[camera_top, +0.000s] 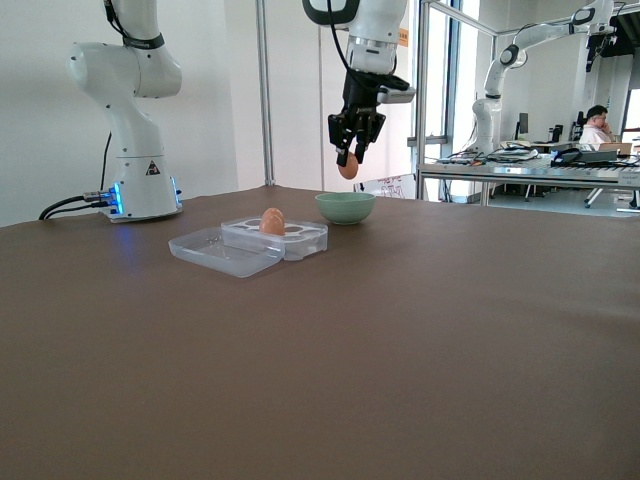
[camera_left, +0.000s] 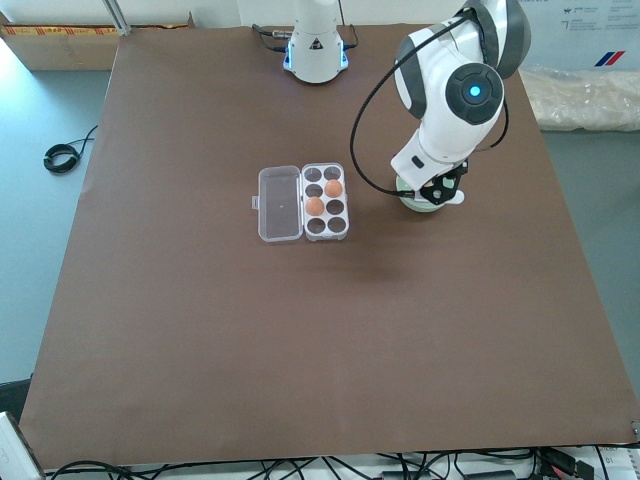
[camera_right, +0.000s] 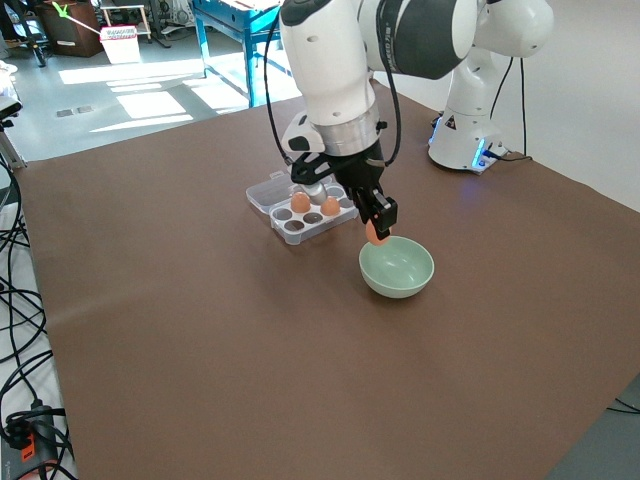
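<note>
My gripper (camera_top: 351, 150) is shut on a brown egg (camera_top: 349, 167), held in the air at the mint green bowl (camera_top: 344, 207); in the right view the egg (camera_right: 374, 234) shows just above the bowl (camera_right: 395, 272). In the left view the gripper hides most of the bowl. An open clear egg box (camera_left: 282, 205) lies beside the bowl, with two eggs in its holes, one egg (camera_left: 314, 206) and another egg (camera_left: 334, 189), the other holes empty.
The brown table (camera_left: 320, 340) is clear across its front and middle. A white arm (camera_top: 140, 170) stands at the back. Cables run along the table's outer edge.
</note>
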